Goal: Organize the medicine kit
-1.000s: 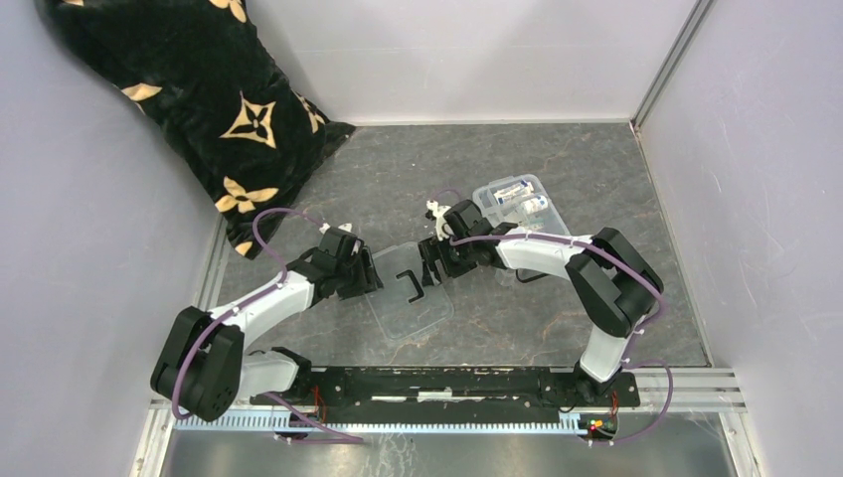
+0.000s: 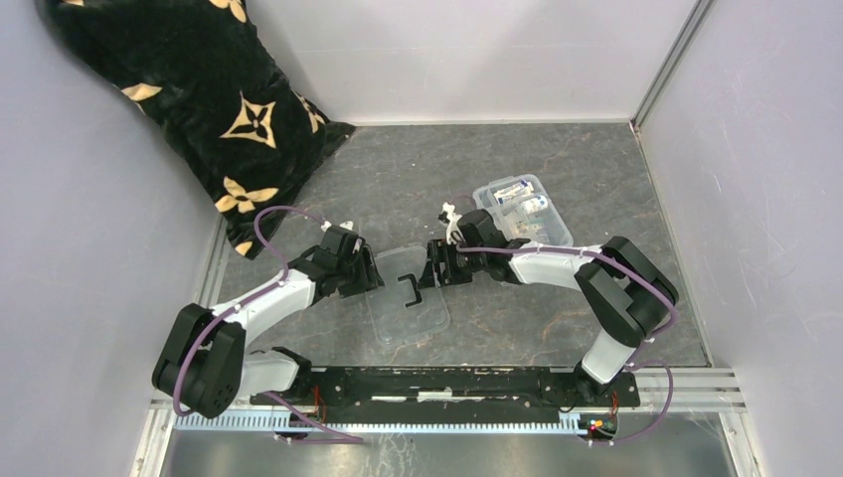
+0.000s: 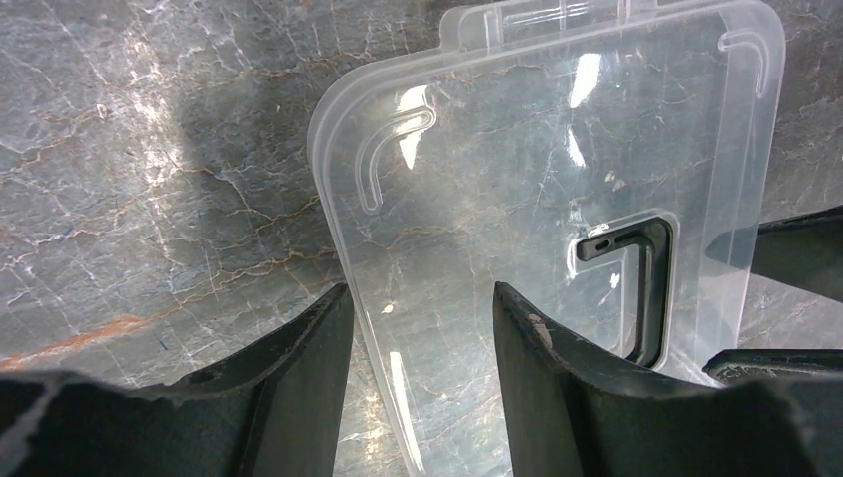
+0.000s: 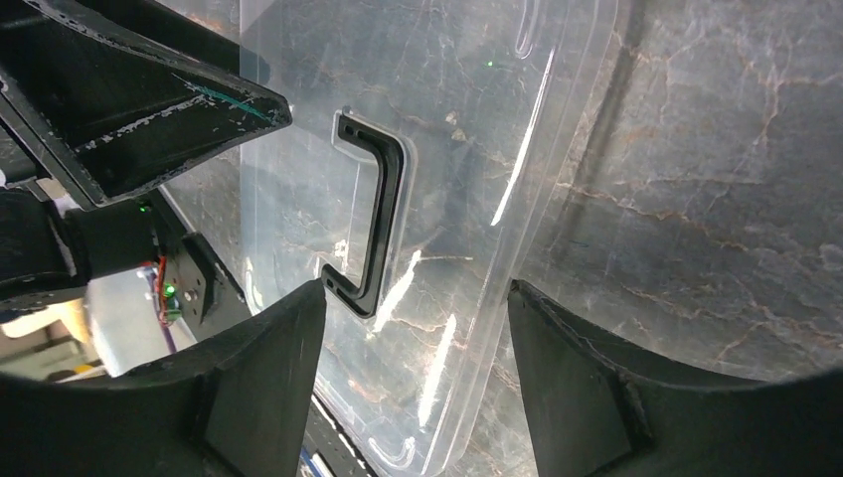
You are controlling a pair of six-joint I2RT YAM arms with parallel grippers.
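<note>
A clear plastic lid [image 2: 403,313] with a black U-shaped handle [image 3: 651,288] is held up off the floor between my grippers. My left gripper is at its left side, closed on the edge. My right gripper is at the opposite side, fingers apart over the lid, one tip at the edge. Only my left gripper grips the lid.
A clear kit box [image 2: 527,214] holding white tubes or bottles stands behind my right arm. A black patterned cushion [image 2: 214,129] leans at the back left. Grey floor is clear at the back middle.
My right gripper and arm have shifted a little toward the right and front. The lid has turned slightly. My left arm looks unchanged.
</note>
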